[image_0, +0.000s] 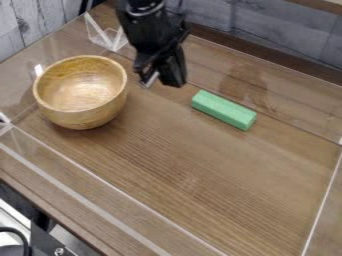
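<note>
My gripper (159, 72) hangs over the upper middle of the table, just right of and behind a wooden bowl (83, 92). It looks dark and blurred, and nothing shows held in it; its fingers appear close together. A green block (223, 110) lies on the table to the right of the gripper and a little nearer the viewer.
The wooden table (201, 190) is clear across its front and right. A pale clear item lies at the left edge by the bowl. Black cables show at the lower left corner, off the table.
</note>
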